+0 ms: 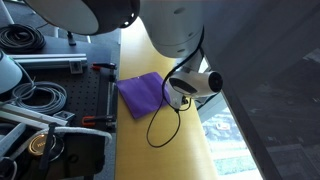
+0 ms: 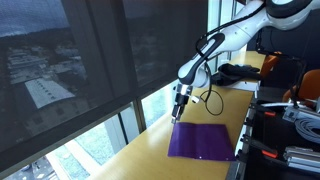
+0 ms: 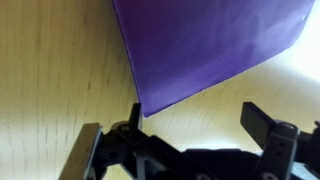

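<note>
A purple cloth (image 1: 140,97) lies flat on the wooden table; exterior view 2 shows the same cloth (image 2: 203,141) below and to the right of the arm's end. My gripper (image 2: 177,112) is low over the table beside a far corner of the cloth. In the wrist view the gripper is open, its dark fingers wide apart. One corner of the cloth (image 3: 195,40) points down between them, near the left finger. Nothing is held, and the height of the fingers above the table is hard to judge.
A dark cart or workbench (image 1: 92,95) with coiled cables (image 1: 40,98) borders the table on one side. Along the other side runs a window with a dark blind (image 2: 70,60). Bare table (image 2: 120,160) extends in front of the cloth. A black cable loops beside the arm.
</note>
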